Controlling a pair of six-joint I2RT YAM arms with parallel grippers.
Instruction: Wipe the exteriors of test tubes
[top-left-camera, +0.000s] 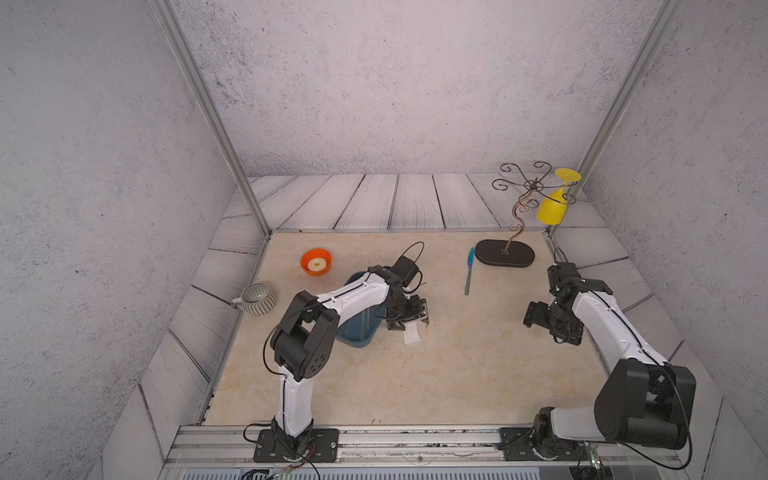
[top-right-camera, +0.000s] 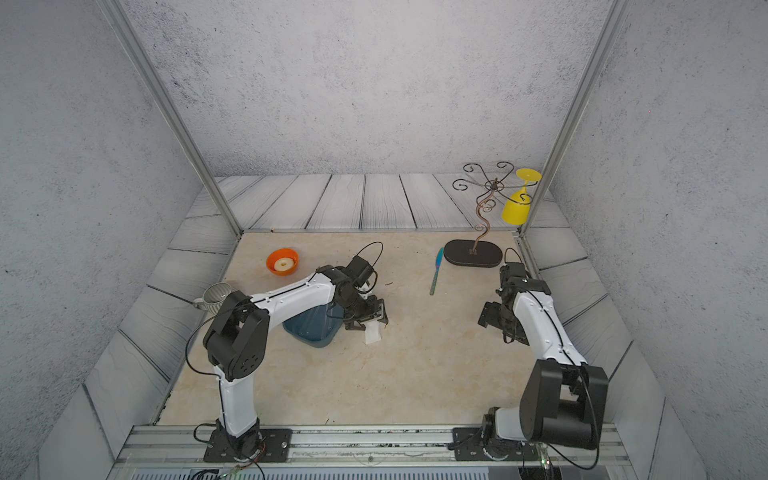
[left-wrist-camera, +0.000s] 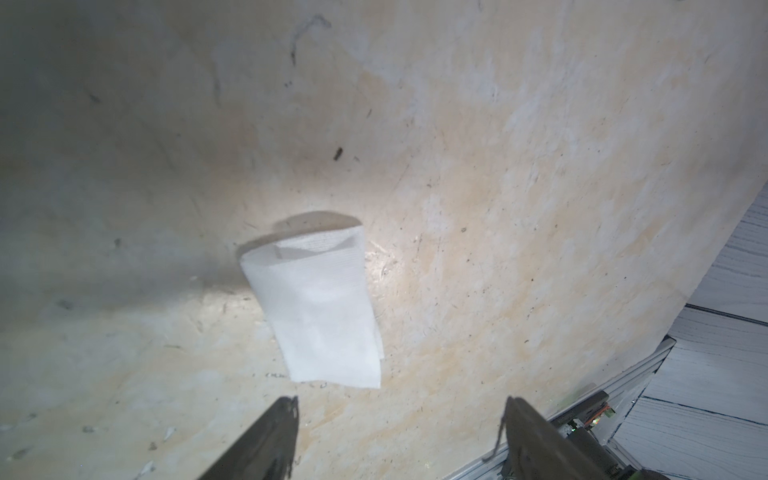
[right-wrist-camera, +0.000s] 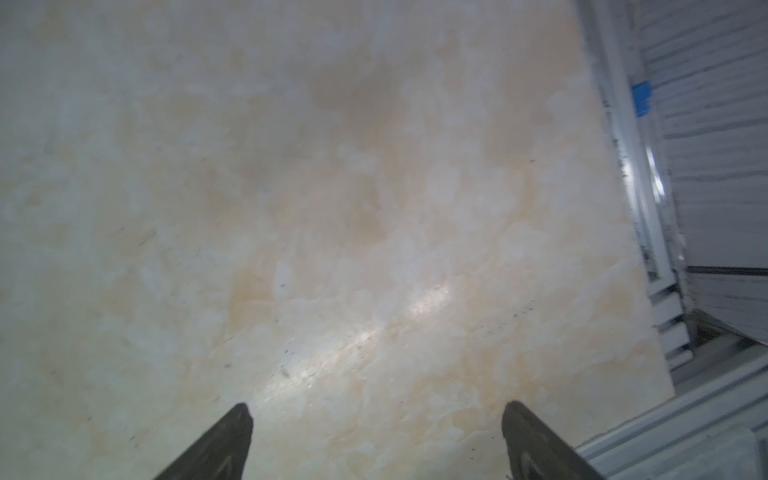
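A small folded white cloth (top-left-camera: 412, 334) (left-wrist-camera: 316, 312) lies on the table beside the blue tray (top-left-camera: 356, 332), beneath my left gripper (top-left-camera: 406, 318). In the left wrist view that gripper's fingers (left-wrist-camera: 256, 448) are apart, with the cloth just beyond them and nothing seen between. My right gripper (top-left-camera: 544, 320) stands open at the table's right side, only bare tabletop showing between its fingertips. A blue-capped test tube lies in the frame's channel at the table's right edge.
An orange bowl (top-left-camera: 307, 261) and a striped mug (top-left-camera: 258, 300) are at the left. A blue-handled knife (top-left-camera: 469, 268) lies near the black-based metal stand (top-left-camera: 492, 252), which carries a yellow goblet (top-left-camera: 553, 208). The centre-right of the table is clear.
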